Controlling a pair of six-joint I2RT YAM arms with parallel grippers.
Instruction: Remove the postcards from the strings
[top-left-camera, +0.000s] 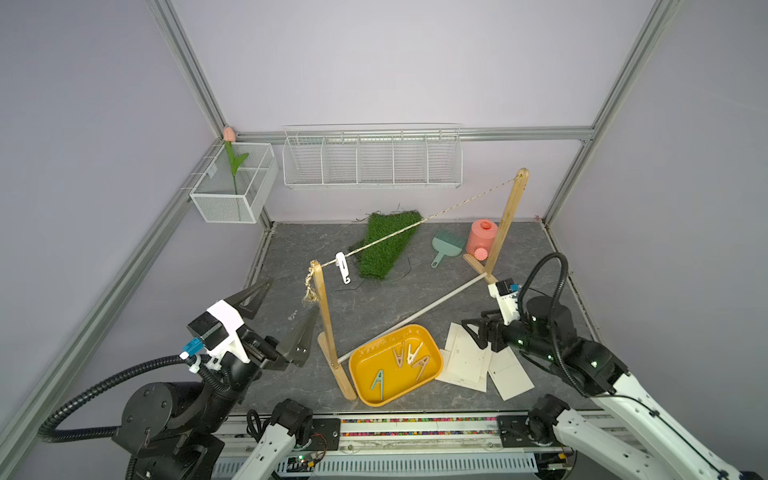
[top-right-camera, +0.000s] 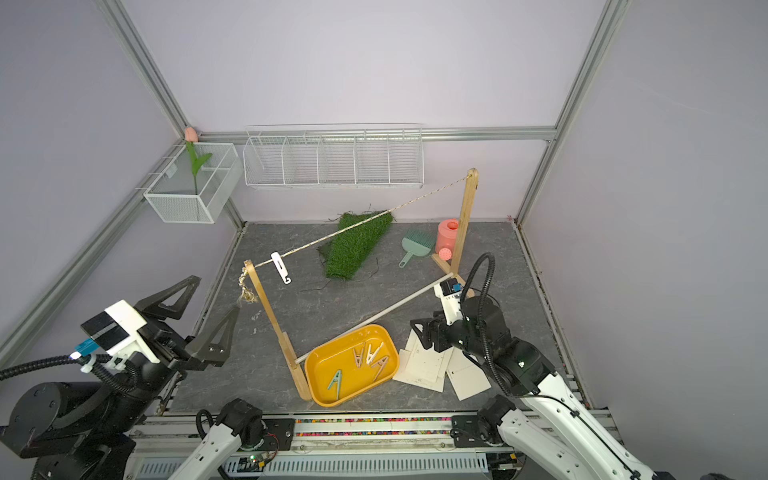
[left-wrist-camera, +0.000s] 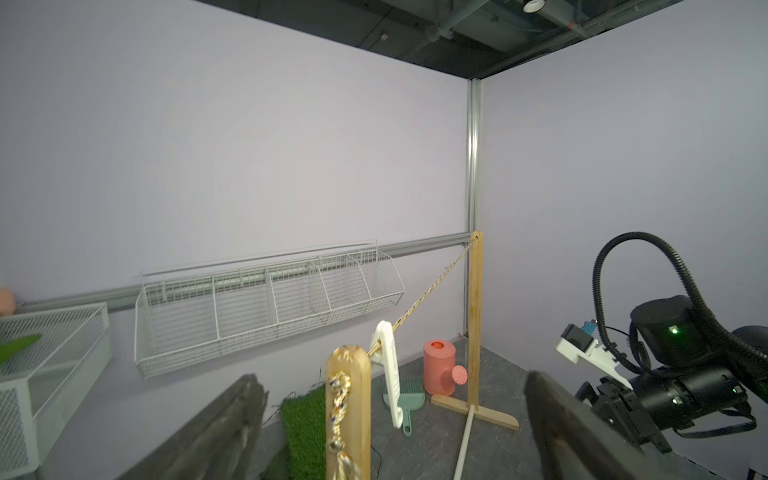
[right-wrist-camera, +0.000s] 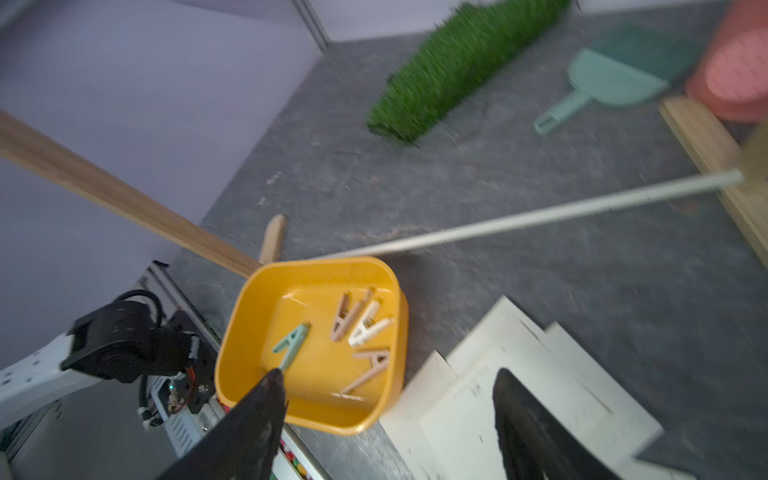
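A string (top-left-camera: 416, 226) runs between two wooden posts (top-left-camera: 324, 304), bearing a white clip (top-left-camera: 342, 267) near the left end; no card hangs on it. Several white cards (top-left-camera: 465, 356) lie at the front right, beside a yellow tray (top-right-camera: 318, 384) holding several clothespins. My left gripper (top-left-camera: 280, 316) is open, empty, just left of the left post, with the post top between its fingers in the left wrist view's background. My right gripper (top-left-camera: 473, 326) is over the cards and appears open, with nothing between its fingers; its wrist view is blurred.
Artificial grass (top-left-camera: 385, 244), a dustpan (top-left-camera: 448, 244) and a pink watering can (top-left-camera: 482, 238) stand at the back. Wire baskets (top-left-camera: 372, 184) hang on the walls. A white rod (top-left-camera: 432, 305) joins the posts' bases.
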